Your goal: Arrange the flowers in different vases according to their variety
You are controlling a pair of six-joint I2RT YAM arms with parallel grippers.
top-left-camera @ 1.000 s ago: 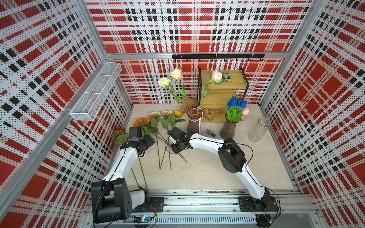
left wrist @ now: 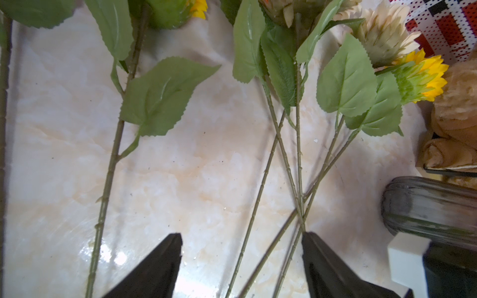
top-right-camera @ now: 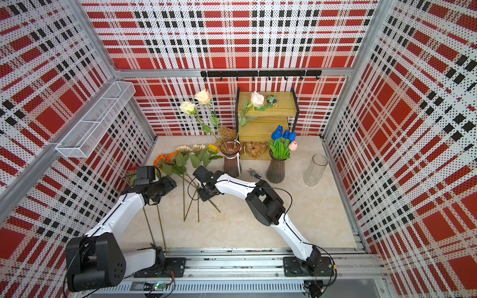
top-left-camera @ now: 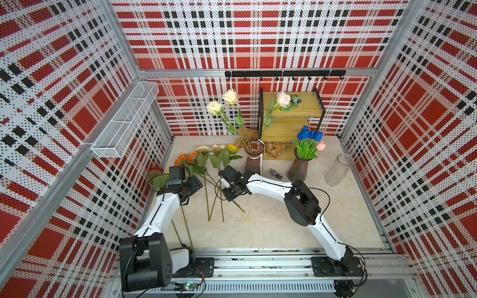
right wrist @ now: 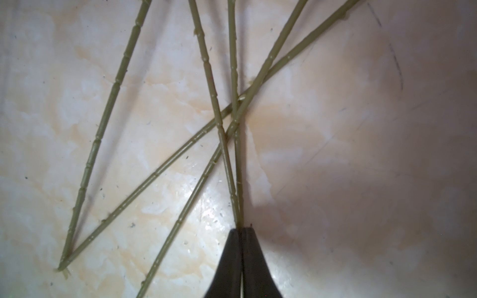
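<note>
Orange, cream and yellow sunflowers (top-left-camera: 232, 149) lie on the table's left, their long stems (left wrist: 263, 188) crossing. My left gripper hangs open over these stems, nothing visibly held. My right gripper is low over crossed stems (right wrist: 213, 94), fingertips close together at two of them; whether these are between the fingers I cannot tell. White roses (top-left-camera: 229, 96) stand in a dark vase (top-left-camera: 253, 164), blue and pink tulips (top-left-camera: 308, 141) in another vase (top-left-camera: 298, 168). A clear vase (top-left-camera: 337, 171) stands empty at the right.
A wooden shelf (top-left-camera: 290, 126) stands at the back, with brown plush items on its bottom. A small grey object (top-left-camera: 275, 173) lies between the vases. A wire basket (top-left-camera: 119, 129) hangs on the left wall. The front right of the table is clear.
</note>
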